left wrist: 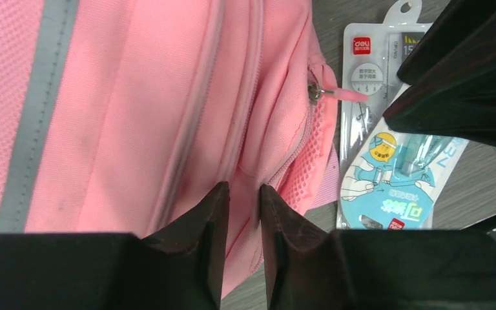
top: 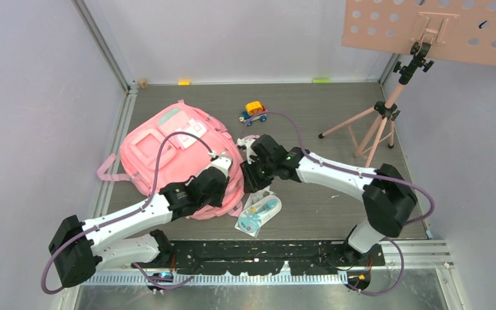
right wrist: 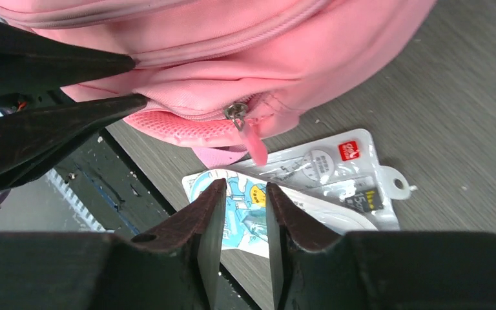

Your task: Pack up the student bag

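Note:
The pink student bag (top: 168,155) lies on the floor at the left, its zipped edge towards my grippers. A small zipper pull (right wrist: 254,145) hangs from that edge beside a mesh strip. My left gripper is part open at the bag's edge, with pink fabric showing between its fingers; no firm grip shows. My right gripper has its fingers apart and nothing between them, just short of the zipper pull. Beneath it on the floor, close to the bag, lies a clear-and-blue stationery package (top: 259,212).
A toy vehicle (top: 254,112) stands behind the right arm. The pink tripod (top: 381,129) with its board occupies the right back. Open floor (top: 336,213) lies right of the package. My two grippers are close together.

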